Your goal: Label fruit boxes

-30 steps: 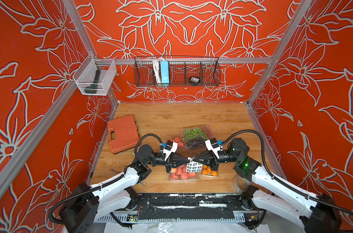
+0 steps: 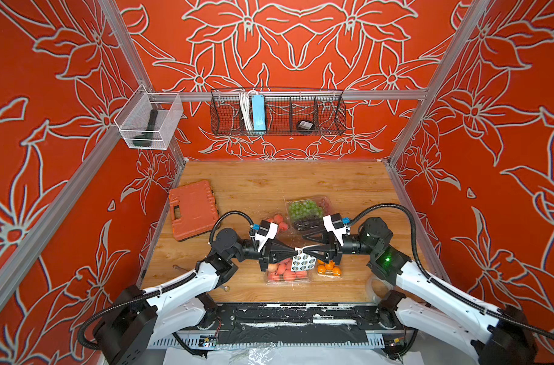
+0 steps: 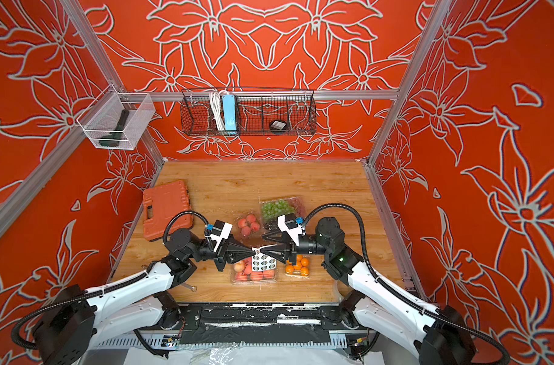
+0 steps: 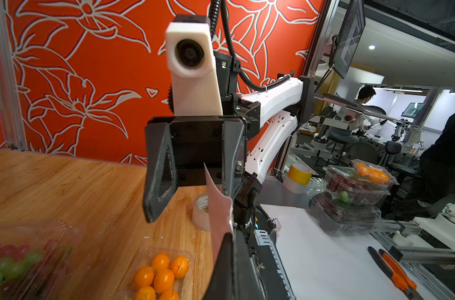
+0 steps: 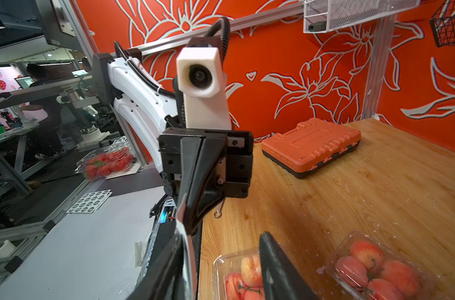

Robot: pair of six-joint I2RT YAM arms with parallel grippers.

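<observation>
A small white sheet of round stickers [image 2: 303, 262] hangs between my two grippers, above the fruit boxes. Its top edge is pinched by my left gripper, shut. Facing it, my right gripper has its fingers apart, one [image 4: 232, 165] close beside the sheet [image 4: 218, 215]; whether that finger touches it I cannot tell. Below, a clear box of peaches [image 3: 253, 275] and a small box of orange fruit [image 3: 297, 266] sit near the table front. Behind the arms lie a second peach box [image 3: 247, 224] and a grape box [image 3: 281, 208].
An orange tool case [image 2: 193, 209] lies at the table's left. A tape roll [image 4: 201, 212] stands at the front right. A wire basket hangs along the back wall. The rear of the table is clear.
The right gripper's fingers have spread apart since about a second ago. The sheet hung level at that time, and hangs slightly tilted now. The left arm stays nearly still.
</observation>
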